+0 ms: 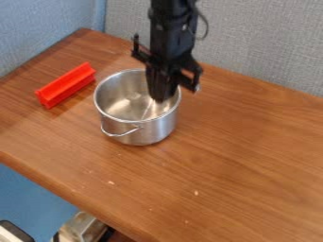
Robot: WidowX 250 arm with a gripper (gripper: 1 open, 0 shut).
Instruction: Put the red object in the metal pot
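A red block-like object (66, 85) lies on the wooden table near its left edge, to the left of the pot. The shiny metal pot (121, 125) stands upright, its wire handle hanging on the near side. My black gripper (161, 93) points downward at the pot's far right side, its lower end overlapping the opening in this view. How deep it reaches cannot be told. No red shows at the gripper, and whether its fingers are apart is too dark to make out.
Bare wooden table (246, 156) spreads to the right and in front of the pot. Grey partition walls (271, 43) rise behind and at the left. A metal fixture (83, 229) sits below the table's left front edge.
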